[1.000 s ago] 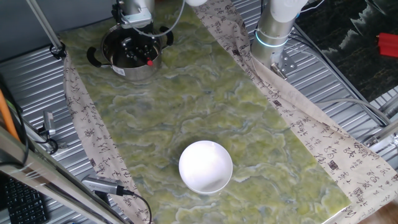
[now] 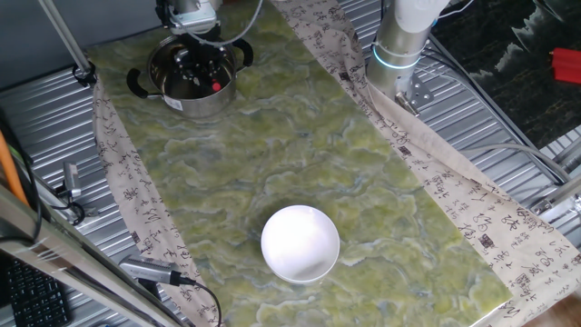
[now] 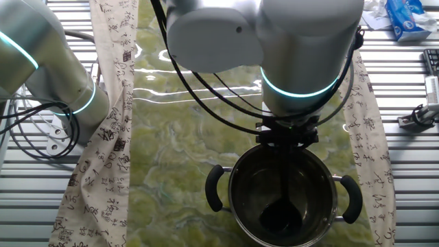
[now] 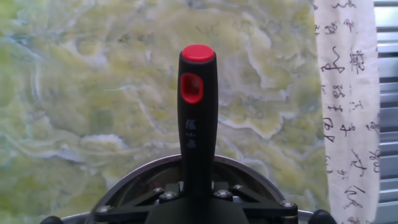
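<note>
A black ladle is held by its handle (image 4: 198,134), which has a red end cap and a red-rimmed hole. My gripper is shut around the lower part of that handle. In exterior view 2 the ladle's dark head (image 3: 281,217) lies inside the steel pot (image 3: 236,206), towards its near side; whether it touches the bottom I cannot tell. Two black side handles stick out from the pot, which stands at the far left of the table in exterior view 1. A white bowl (image 2: 300,243) sits apart from it, towards the near end, and looks empty.
Green marbled covering (image 2: 272,150) lies bare between pot and bowl. Patterned cloth (image 2: 427,182) runs along the table's edges. The base of my arm (image 2: 398,59) stands at the right, and a camera on a cable (image 2: 150,271) is near the left edge.
In exterior view 1 the arm has shifted slightly to the left, and the handle's red end has moved a little with it. Pot and bowl have stayed in place.
</note>
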